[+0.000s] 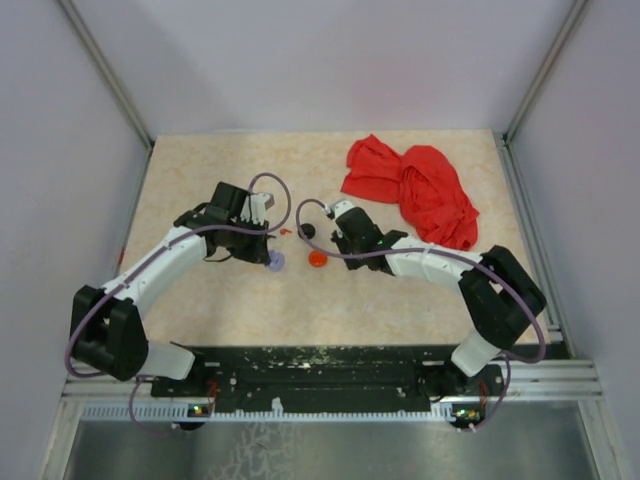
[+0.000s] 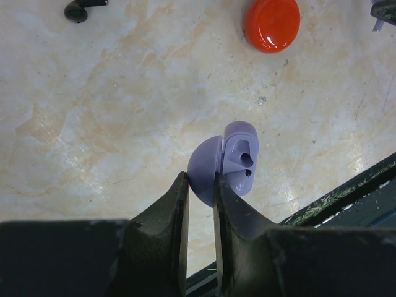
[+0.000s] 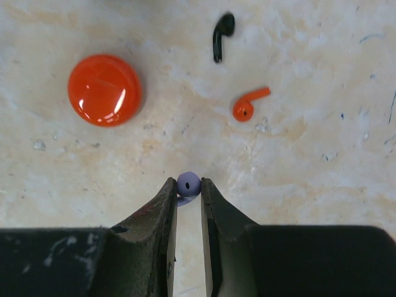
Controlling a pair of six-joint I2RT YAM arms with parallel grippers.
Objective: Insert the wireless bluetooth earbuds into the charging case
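Observation:
My left gripper is shut on the lilac charging case (image 2: 240,154), whose lid is open and whose earbud wells show. In the right wrist view my right gripper has its fingertips on either side of a lilac earbud (image 3: 189,183); whether it is shut on it is hard to tell. A black earbud (image 3: 224,32) and an orange earbud (image 3: 246,105) lie on the table.
A round red case (image 1: 318,259) lies between the arms, with a round black case (image 1: 308,231) behind it. Red cloth (image 1: 430,200) covers the back right. The table front is clear.

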